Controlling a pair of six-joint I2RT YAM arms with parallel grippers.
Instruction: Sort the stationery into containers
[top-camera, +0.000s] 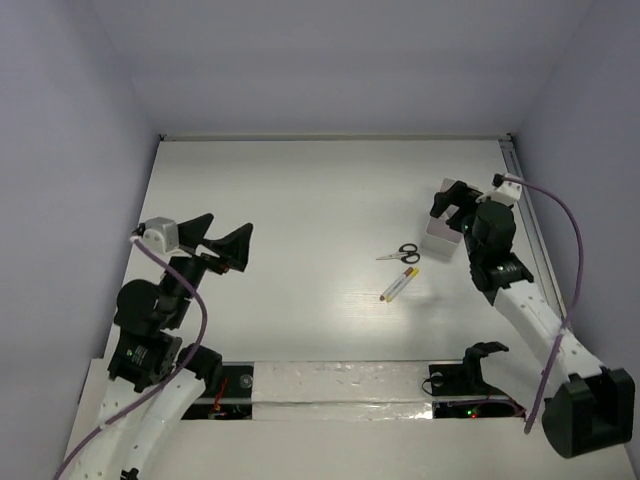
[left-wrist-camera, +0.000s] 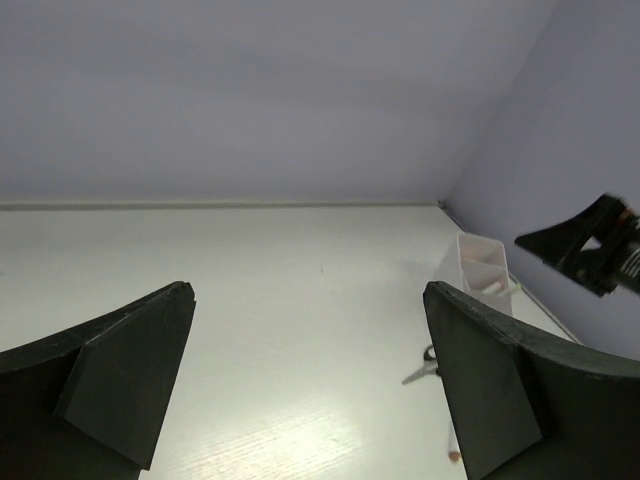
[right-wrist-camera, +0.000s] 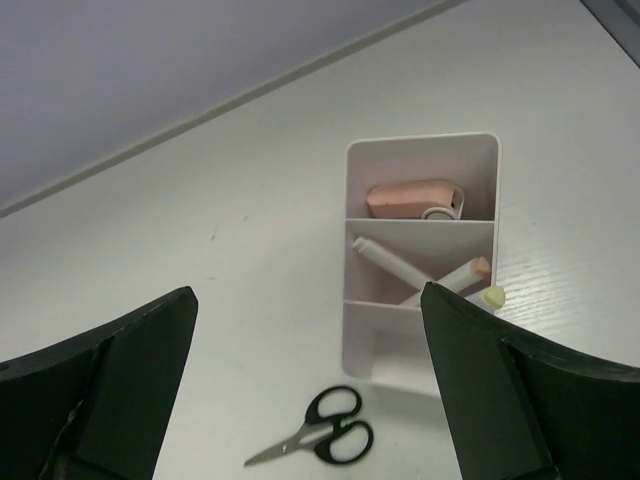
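A white three-compartment box stands on the right of the table. In the right wrist view its far compartment holds a pink eraser-like block, its middle one several pens or markers; the near one looks empty where visible. Black-handled scissors lie beside the box, and two markers lie side by side in front of them. My right gripper is open above the box, nothing between its fingers. Out over the table's left side, my left gripper stands open and empty.
White table, with the scissors and two markers on it, fills the space between the arms. Walls enclose the back and both sides. A rail runs along the right edge, close to the right arm.
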